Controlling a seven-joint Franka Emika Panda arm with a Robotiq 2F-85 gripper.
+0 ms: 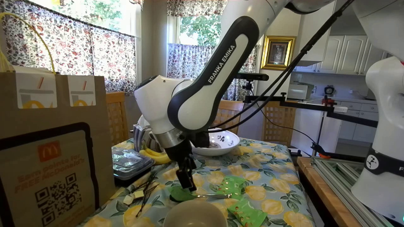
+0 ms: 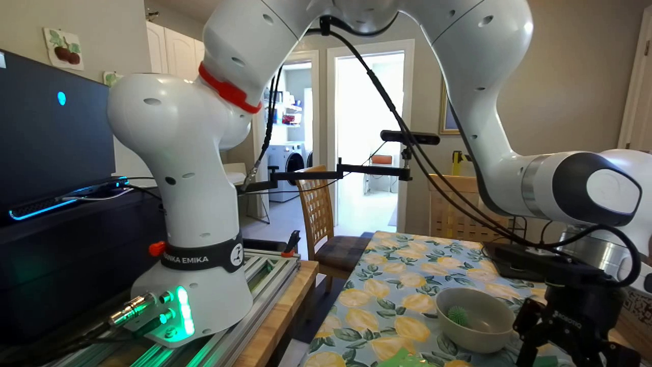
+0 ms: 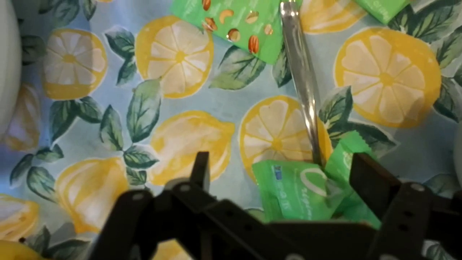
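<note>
In the wrist view a green snack packet (image 3: 299, 188) lies on the tablecloth between my spread fingers, closer to the right one. My gripper is open and holds nothing. A metal utensil handle (image 3: 303, 80) runs up from the packet, whose wrapper covers the utensil's lower end. The handle's far end touches a second green packet (image 3: 242, 24) printed with nuts. In exterior view 1 my gripper (image 1: 188, 188) hangs just over the first packet (image 1: 181, 194); whether they touch is unclear. Another green packet (image 1: 248, 212) lies nearer the camera.
A beige bowl (image 2: 477, 318) with a spiky green ball (image 2: 458, 315) stands close to the gripper. A white patterned bowl (image 1: 217, 151), bananas (image 1: 161, 158), a clear-lidded container (image 1: 130, 162) and a tall paper bag (image 1: 56, 151) also occupy the table. The table's right part is clear.
</note>
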